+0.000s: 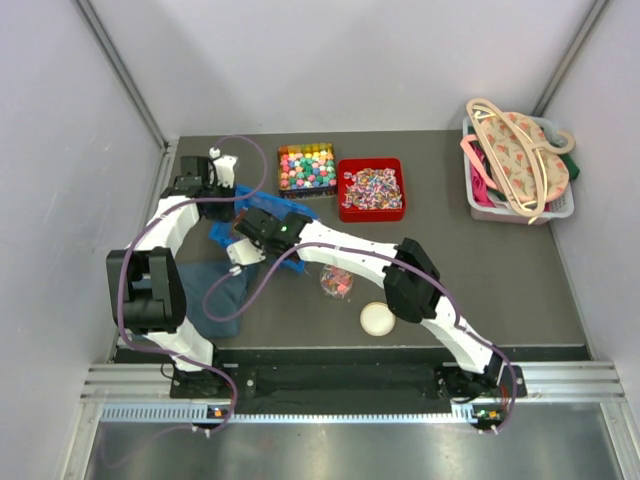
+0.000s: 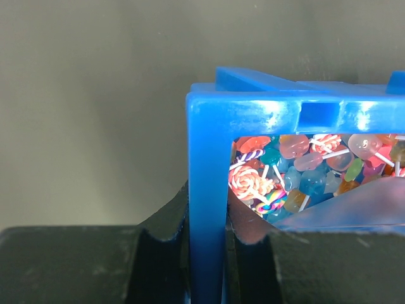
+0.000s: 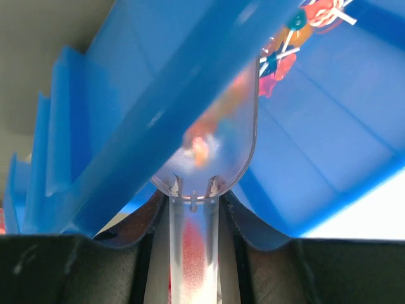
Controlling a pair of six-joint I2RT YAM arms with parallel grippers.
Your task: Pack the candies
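My left gripper is shut on the rim of a blue basket (image 2: pixel 272 114), its fingers on either side of the corner wall. Inside lie mixed candies (image 2: pixel 310 161), mostly lollipops and gummies, with part of a clear curved scoop over them. My right gripper is shut on the handle of that clear scoop (image 3: pixel 243 136), whose bowl is within the basket and has blurred candy in it. Much of the basket floor (image 3: pixel 323 114) is bare there. From above, both arms partly cover the basket (image 1: pixel 288 208). A round clear jar (image 1: pixel 336 281) of candies stands to its right.
A pale round lid (image 1: pixel 378 319) lies near the jar. Behind are a box of colourful balls (image 1: pixel 307 186) and a red bin (image 1: pixel 371 215) of wrapped candies. A dark blue cloth (image 1: pixel 215 315) lies front left; a hanger-filled basket (image 1: pixel 560 207) stands far right. The right-hand table is otherwise clear.
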